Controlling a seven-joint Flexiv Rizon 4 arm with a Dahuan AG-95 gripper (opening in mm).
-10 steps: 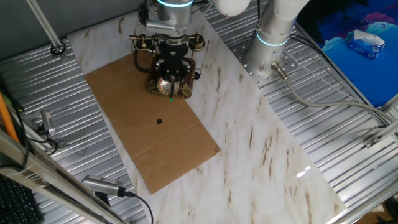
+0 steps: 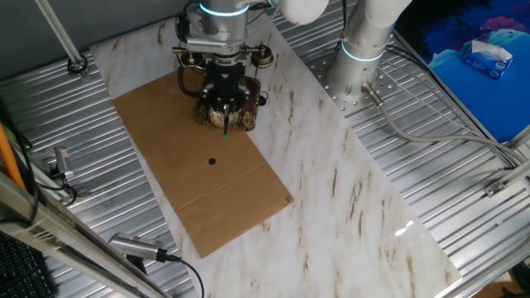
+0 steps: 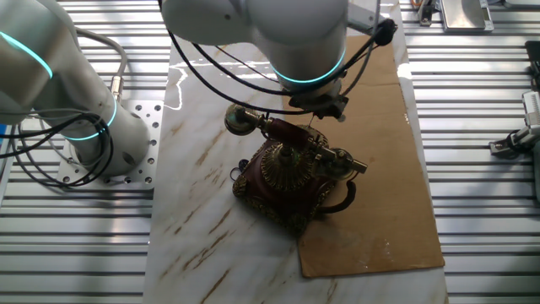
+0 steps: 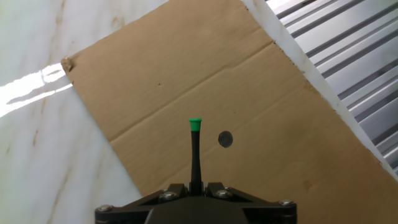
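My gripper appears in the wrist view as a narrow black shaft with a green tip, its fingers drawn together and nothing else seen between them. Below it lies a brown cardboard sheet point(image 4: 205, 81) with a small black disc point(image 4: 226, 139) just right of the tip. An ornate old-style telephone point(image 3: 283, 173) in dark red and gold stands partly on the cardboard, its handset point(image 3: 288, 133) resting across the top. In exterior view 1 the gripper point(image 2: 225, 136) hangs in front of the telephone and hides much of it; the green tip shows over the cardboard's far part, just in front of the telephone.
A marble-patterned board point(image 2: 331, 190) lies under everything, clear toward the front right. The arm's base point(image 2: 352, 79) stands at the right edge, its cable trailing off. At the lower left is a silver camera-like device point(image 2: 137, 247). A tissue box point(image 2: 487, 60) lies far right.
My arm and gripper have shifted slightly to the left, and the green tip sits a little lower in exterior view 1. The telephone, cardboard and black disc have stayed in place.
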